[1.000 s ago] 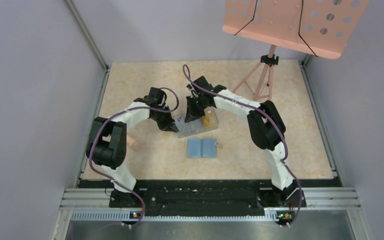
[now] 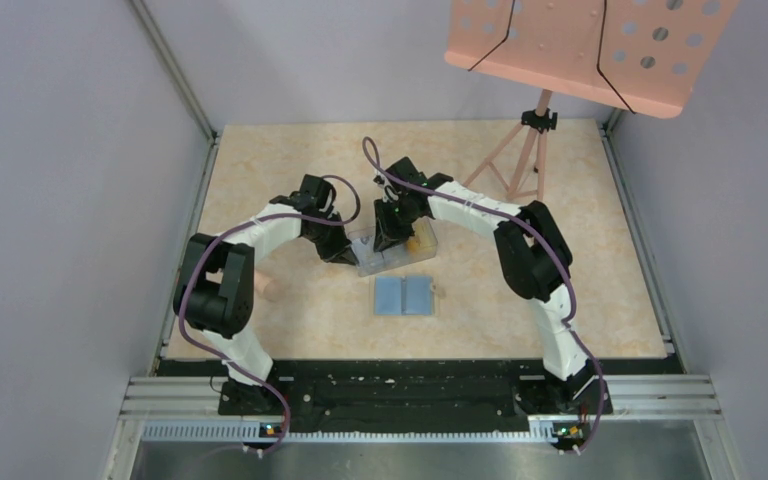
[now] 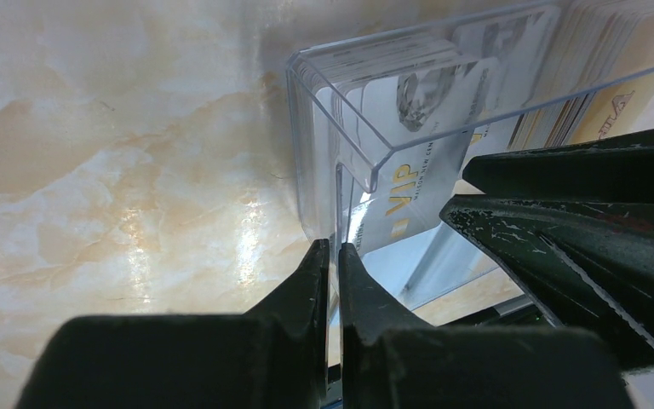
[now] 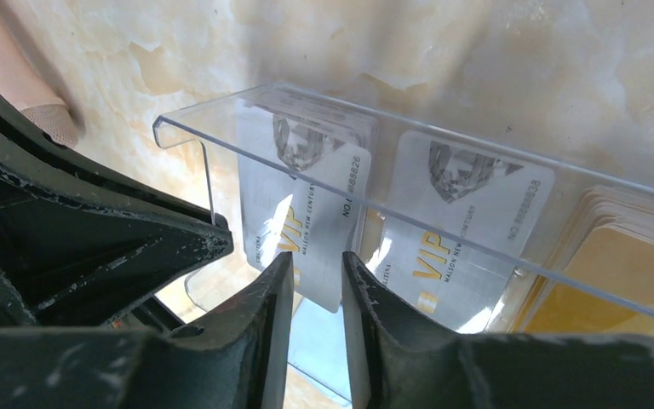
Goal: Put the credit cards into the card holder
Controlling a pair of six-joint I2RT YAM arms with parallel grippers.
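A clear plastic box (image 2: 422,258) holds stacks of silver VIP cards (image 4: 460,204) and gold cards (image 4: 613,256) at the table's middle. My left gripper is shut on the clear box's end wall. My right gripper is inside the box over a silver card stack, fingers part open and close to the cards' edge; whether a card is between them is unclear. The blue card holder (image 2: 404,296) lies open just in front of the box.
A pink stand (image 2: 530,160) is at the back right. A pink cylinder (image 2: 265,285) lies beside the left arm. The table's right side is clear.
My right gripper has shifted slightly within the box. The left arm and box stay in place.
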